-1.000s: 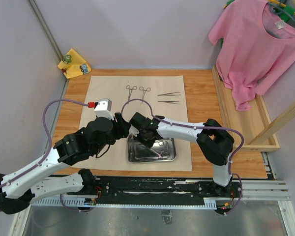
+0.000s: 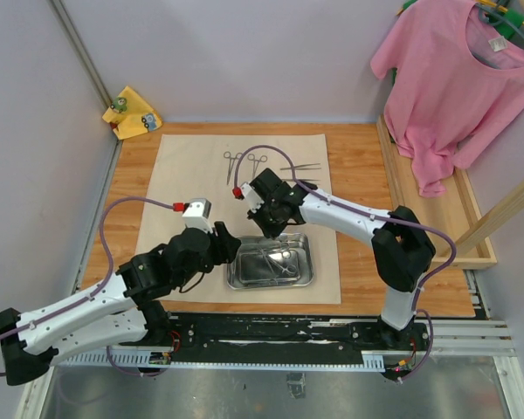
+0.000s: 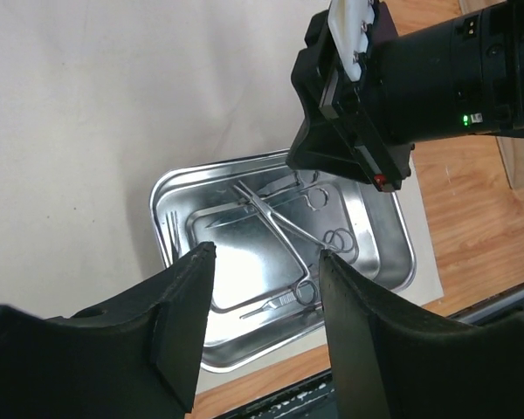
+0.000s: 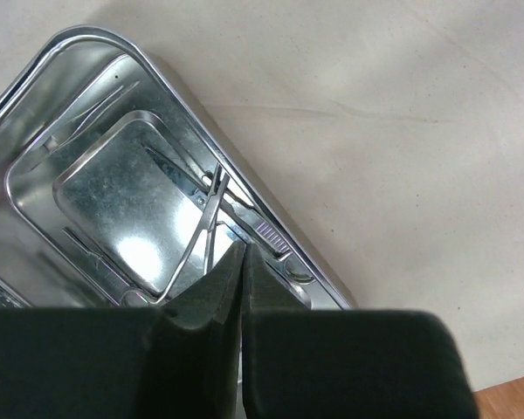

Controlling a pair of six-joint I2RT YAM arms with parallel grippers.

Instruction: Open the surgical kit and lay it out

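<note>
A metal tray (image 2: 269,279) holds several loose steel instruments, scissors-like and slim ones (image 3: 279,244), on a cream cloth (image 3: 79,122). My left gripper is open above the tray's left part, nothing between its fingers. My right gripper is shut, over the tray's back part, with nothing visible between its fingers. Behind the arms, two ring-handled clamps (image 2: 230,166) and two tweezers (image 2: 299,166) lie laid out on the cloth.
A pink shirt (image 2: 454,78) hangs over a wooden rack (image 2: 467,253) at the right. A yellow patterned cloth (image 2: 133,113) lies beyond the table's back left corner. The cloth's left part is clear.
My right gripper has lifted and moved toward the back, away from the tray's middle. My left gripper has moved slightly right and toward the front.
</note>
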